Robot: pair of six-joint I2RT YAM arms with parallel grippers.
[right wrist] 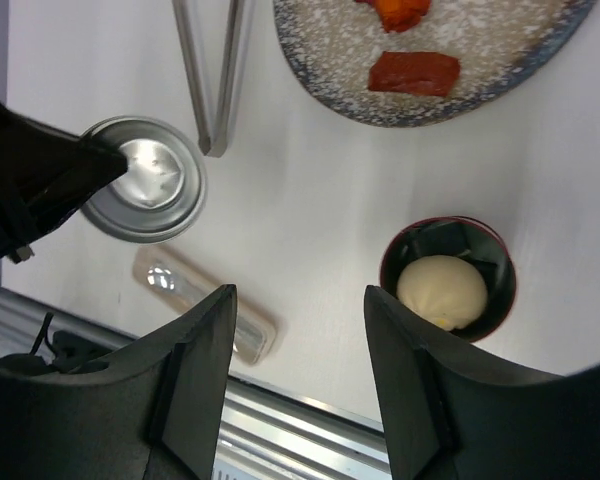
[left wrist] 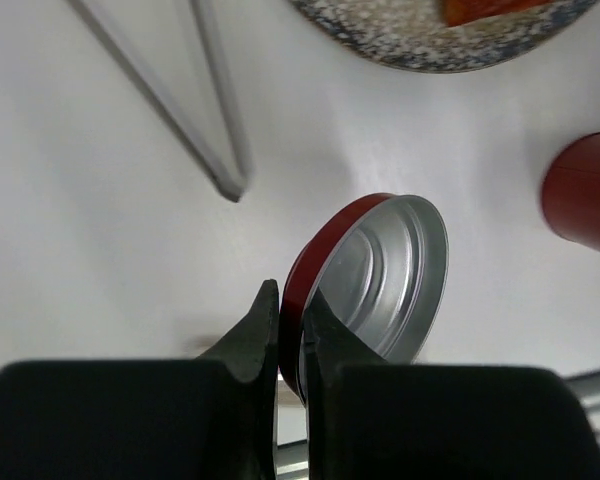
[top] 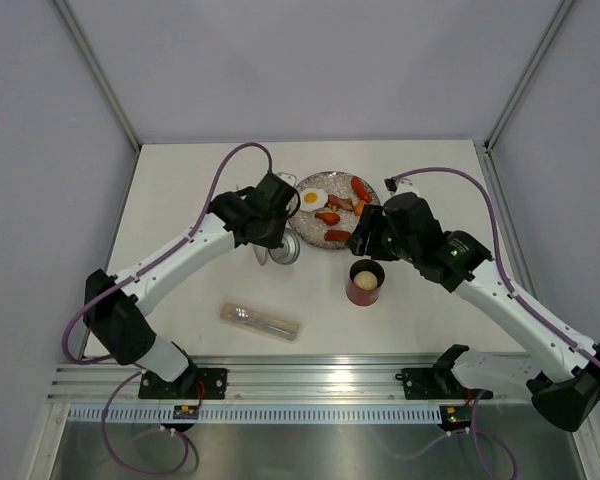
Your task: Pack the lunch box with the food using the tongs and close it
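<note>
A silver lid with red rim (left wrist: 400,270) is held in my left gripper, shut on its edge; from above it (top: 285,250) is at centre-left of the table. My right gripper stands open with nothing between its fingers, over the area by the red cup (top: 365,290). In the right wrist view the cup (right wrist: 390,265) holds a pale round bun (right wrist: 442,290). Behind it lies a speckled plate (right wrist: 330,50) with an egg, sausages and other food, partly hidden by the arms from above.
Metal tongs (right wrist: 195,60) lie left of the plate. A narrow holder with a metal utensil (top: 260,321) lies near the front edge at centre-left. The table's right and back-left parts are mostly clear.
</note>
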